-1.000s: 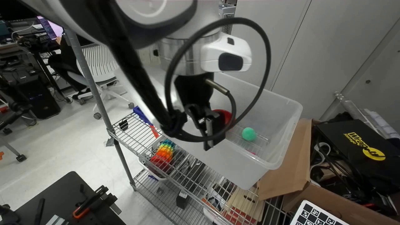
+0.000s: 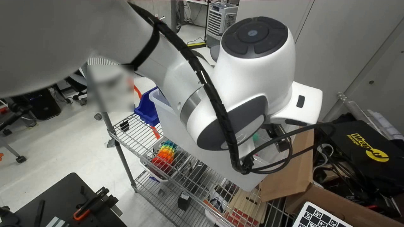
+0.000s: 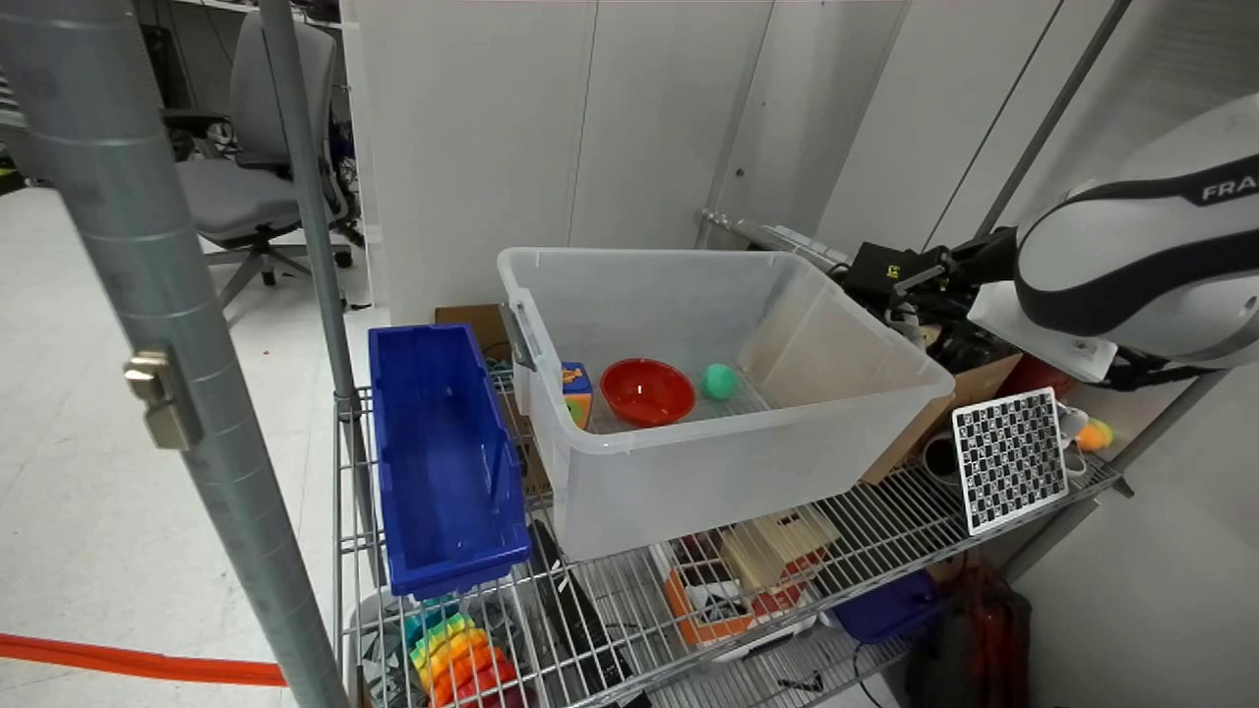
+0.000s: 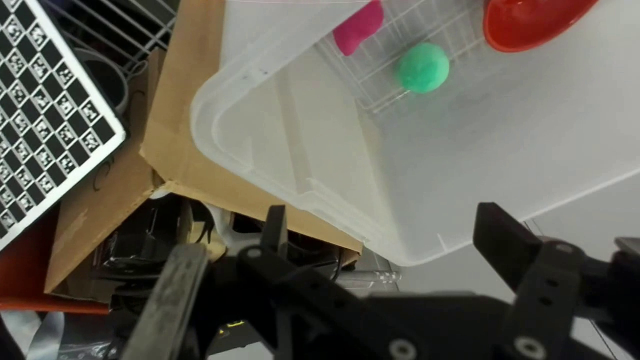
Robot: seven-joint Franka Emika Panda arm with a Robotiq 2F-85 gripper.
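My gripper is open in the wrist view, its two black fingers wide apart with nothing between them. It is above the far right end of a clear plastic bin, near the cardboard box. Inside the bin lie a red bowl, a green ball and a blue-and-orange block. A pink object shows beside the ball in the wrist view. The arm hides much of the bin in exterior view 1.
An empty blue bin stands left of the clear one on a wire shelf. On the right are an open cardboard box with cables and a black case, and a checkered board. A metal post rises at the left.
The arm has swung toward the right, from over the near left side of the clear bin to its right end. The ball and bin appear unmoved.
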